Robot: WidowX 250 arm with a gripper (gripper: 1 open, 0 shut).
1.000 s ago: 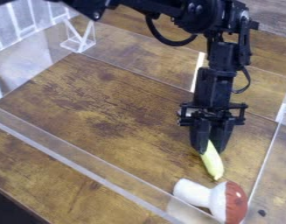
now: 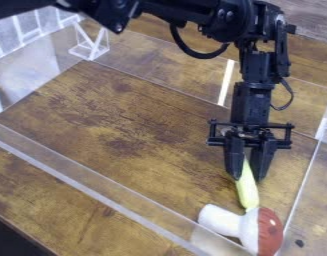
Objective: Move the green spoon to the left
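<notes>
The pale yellow-green spoon (image 2: 246, 190) lies at the right side of the wooden table, its visible end pointing toward the mushroom-shaped toy. Directly over its far end is my black gripper (image 2: 247, 172), pointing down with its fingers low at the spoon. The fingers cover that far part, and whether they are closed around it cannot be made out.
A white and red mushroom-shaped toy (image 2: 269, 232) lies just in front of the spoon, near the clear front wall (image 2: 106, 186). Bare wooden table (image 2: 119, 120) stretches out to the left. A clear plastic bracket (image 2: 88, 42) stands at the back left.
Over the last second the gripper has shifted very slightly to the right. The spoon's visible end has come slightly nearer the toy.
</notes>
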